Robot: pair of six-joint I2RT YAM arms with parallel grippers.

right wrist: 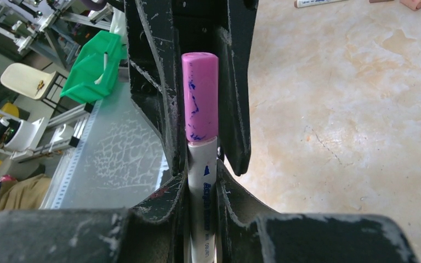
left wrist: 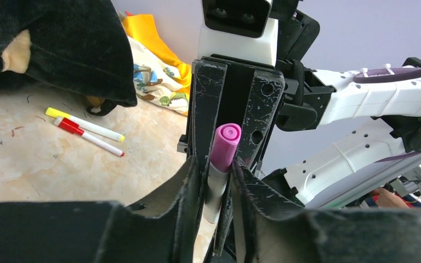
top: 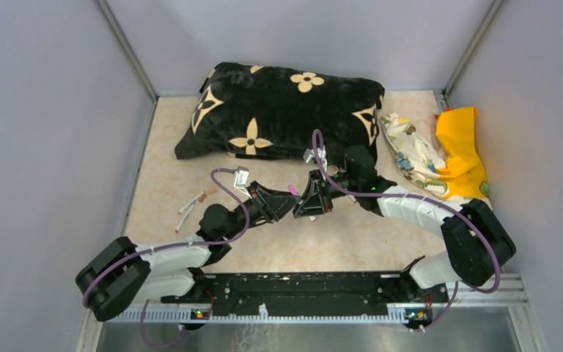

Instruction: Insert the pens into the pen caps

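Observation:
In the right wrist view a white pen (right wrist: 201, 181) stands upright with a pink cap (right wrist: 201, 98) over its upper end. The same pink cap (left wrist: 226, 145) points toward the left wrist camera. My left gripper (top: 293, 202) stands part open, its fingers (left wrist: 189, 192) on either side of the pen and some space showing on one side. My right gripper (top: 302, 211) faces it, and its fingers (right wrist: 167, 219) flank the white barrel closely; whether they press on it cannot be made out. The two grippers nearly meet over the middle of the table.
A yellow-capped pen (left wrist: 85, 124) and a red-capped pen (left wrist: 90, 136) lie on the table near the black patterned cushion (top: 286, 110). More white pens (top: 185, 217) lie at the left. A patterned cloth (top: 418, 154) fills the back right. The front middle is clear.

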